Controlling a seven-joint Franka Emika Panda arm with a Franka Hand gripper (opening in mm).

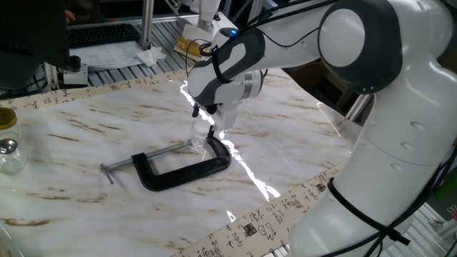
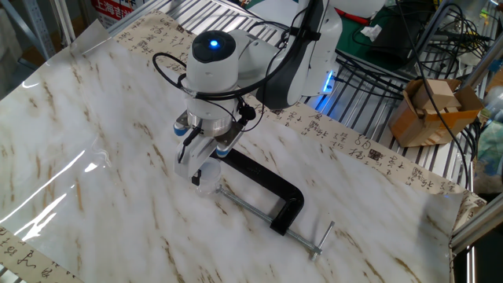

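Note:
A black C-clamp [image 1: 184,173] with a silver screw lies flat on the marbled table sheet; the same clamp [image 2: 263,179] shows in the second exterior view. A small clear container [image 1: 201,131] stands at the gap between the screw's end and the frame's far arm. Over it my gripper [image 1: 203,121] points down, its dark fingertips low around the container's upper part. In the second view the clear container [image 2: 208,178] is partly hidden by the fingers. Whether they press on it does not show.
At the left edge of the first view stand clear jars, one with a yellow lid [image 1: 7,118]. A cardboard box [image 2: 435,110] sits beyond the table on the second view's right. Much of the marbled sheet [image 2: 102,196] is bare.

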